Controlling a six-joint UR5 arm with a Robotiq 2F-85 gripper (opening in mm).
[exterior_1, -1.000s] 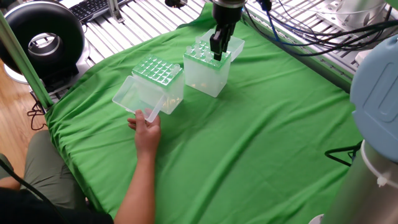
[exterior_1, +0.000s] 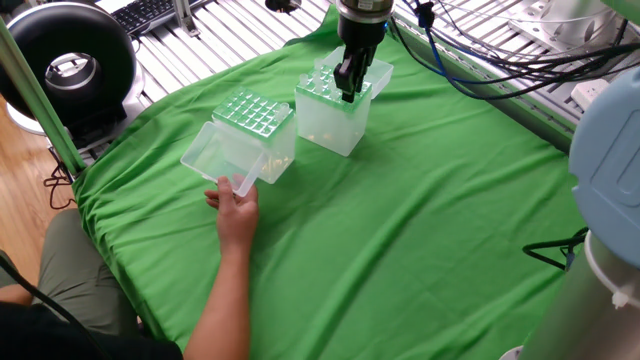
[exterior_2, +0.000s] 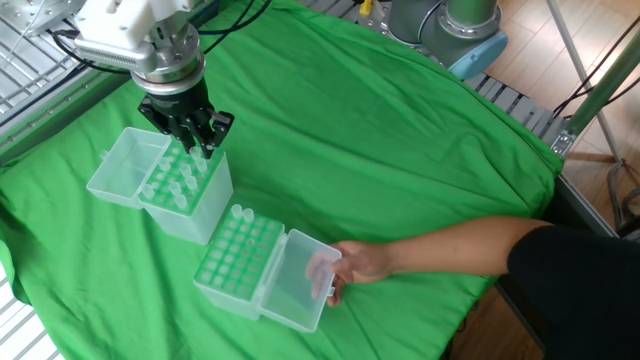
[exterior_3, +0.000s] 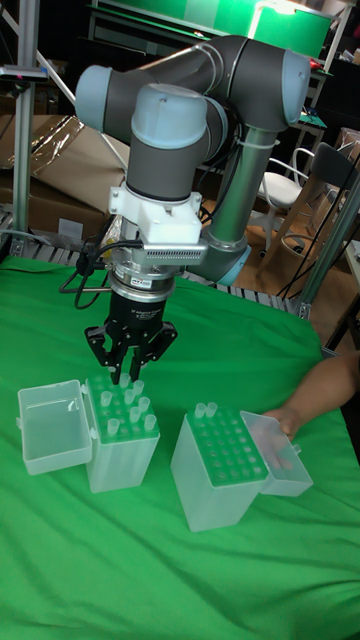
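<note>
My gripper (exterior_3: 128, 375) points down over the far rack box (exterior_3: 119, 469), its fingertips just at the tops of the tubes. The fingers are close together, with a clear tube (exterior_3: 125, 381) at their tips; whether they press on it cannot be made out. The far box has a green perforated top, several clear tubes (exterior_2: 181, 201) standing in its holes, and an open lid (exterior_2: 131, 168). Beside it stands the second rack box (exterior_3: 216, 496), with two tubes (exterior_2: 242, 214) at one corner and its other visible holes mostly empty.
A person's hand (exterior_2: 358, 262) holds the second box's open lid (exterior_2: 300, 283). Green cloth (exterior_1: 420, 220) covers the table and is bare around the boxes. Cables (exterior_1: 500, 75) hang at the back right in exterior view 1.
My gripper has sunk slightly towards the tubes in the far box. Both boxes and the person's hand look unmoved.
</note>
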